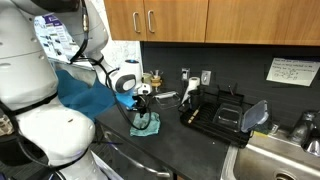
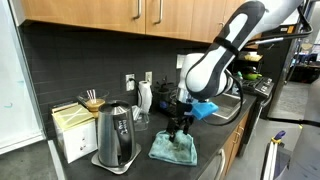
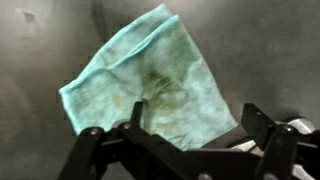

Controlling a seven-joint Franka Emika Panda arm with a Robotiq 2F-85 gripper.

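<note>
A teal cloth lies on the dark counter, one edge folded over. The wrist view looks down on the cloth, which shows a brownish stain near its middle. My gripper is open, its two dark fingers apart at the lower edge of that view with nothing between them. In exterior view 2 the gripper hangs just over the cloth; whether it touches the cloth I cannot tell.
A kettle and a white box with a pale yellow top stand beside the cloth. Further right are a black dish rack and a sink. Something shiny, rounded and metal shows near the right finger. The front counter is mostly bare.
</note>
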